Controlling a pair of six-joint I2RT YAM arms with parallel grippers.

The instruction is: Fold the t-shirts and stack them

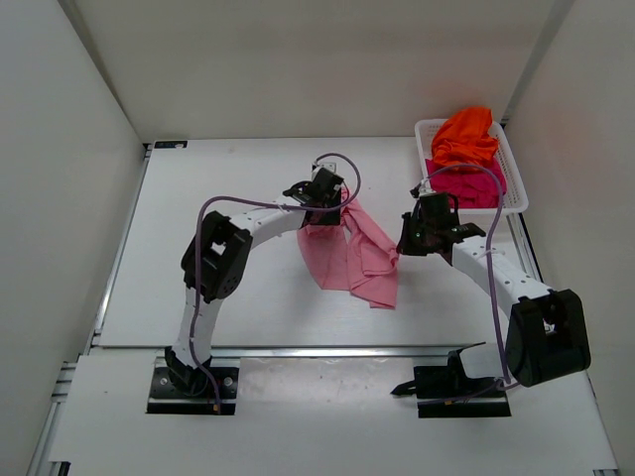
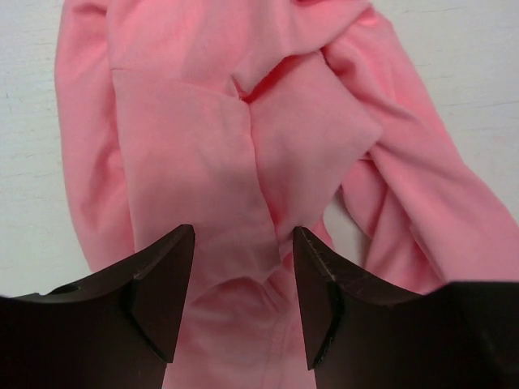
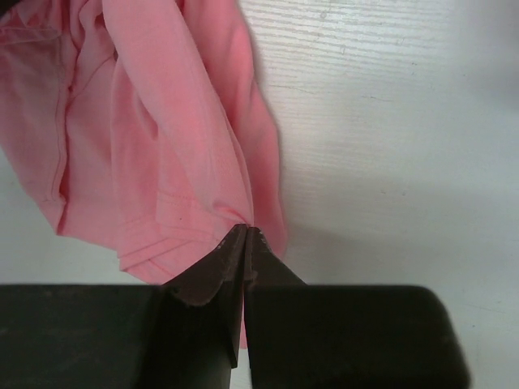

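Observation:
A crumpled pink t-shirt (image 1: 325, 263) lies at mid-table, its lower part spread toward the front edge. My left gripper is open above it, hiding part of its upper end from the top. In the left wrist view, loose folds of pink cloth (image 2: 186, 154) show beyond and between the spread fingers, not gripped. At the shirt's right edge, my right gripper is shut. A ridge of the pink cloth (image 3: 207, 146) narrows to a point at its fingertips, where a thin bit appears pinched.
A white basket (image 1: 515, 178) stands at the back right, holding an orange cloth (image 1: 464, 137) and a magenta cloth (image 1: 474, 186). The white table (image 1: 198, 178) is bare on the left and in front of the shirt.

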